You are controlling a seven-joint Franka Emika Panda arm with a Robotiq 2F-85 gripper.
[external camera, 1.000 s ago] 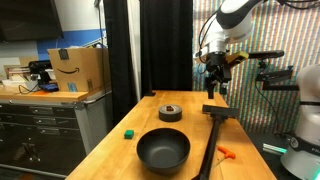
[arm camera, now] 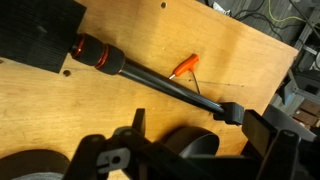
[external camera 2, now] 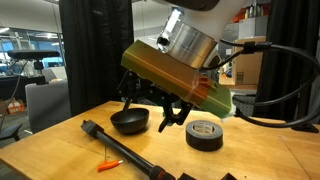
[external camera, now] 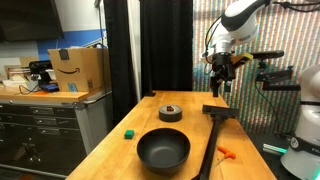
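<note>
My gripper (external camera: 220, 95) hangs in the air above the far right part of the wooden table. Its two black fingers stand apart, one at each side of the lower wrist view, with no object visibly held between them. Under it lies a long black bar (arm camera: 165, 83) with an orange-red ring near one end. An orange-handled hex key (arm camera: 184, 66) rests on the table close beside the bar. The black bowl (external camera: 163, 149) sits at the near side of the table. Beyond it is a black tape roll (external camera: 170, 113), lying flat.
A small green block (external camera: 129, 134) lies left of the bowl. A flat black plate (arm camera: 38, 32) is at the bar's ringed end. Cardboard boxes (external camera: 79, 69) stand on a side cabinet. Bare table shows around the tape roll.
Over the last second the arm has shifted slightly to the right in exterior view 1. The objects on the table have not moved.
</note>
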